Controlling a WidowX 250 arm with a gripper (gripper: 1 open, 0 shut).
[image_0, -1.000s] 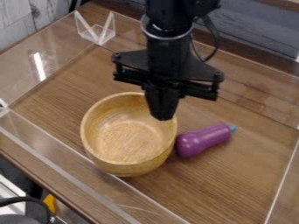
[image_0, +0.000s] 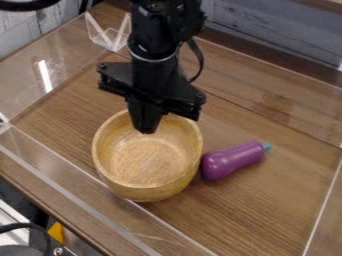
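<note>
The black gripper (image_0: 144, 115) hangs over the back rim of a light yellow wooden bowl (image_0: 144, 158), its fingers pointing down. It looks shut, with nothing visible between the fingertips. The bowl is empty where it can be seen. A purple eggplant-like object (image_0: 234, 160) with a blue-green tip lies on the wooden table just right of the bowl.
The wooden table (image_0: 261, 210) is clear at the front right and behind the purple object. Clear plastic pieces stand at the back left (image_0: 110, 32) and left edge. Walls border the back, and black cables lie at the lower left.
The gripper and arm have moved leftward over the last second, toward the bowl's back left. The bowl and purple object look unchanged.
</note>
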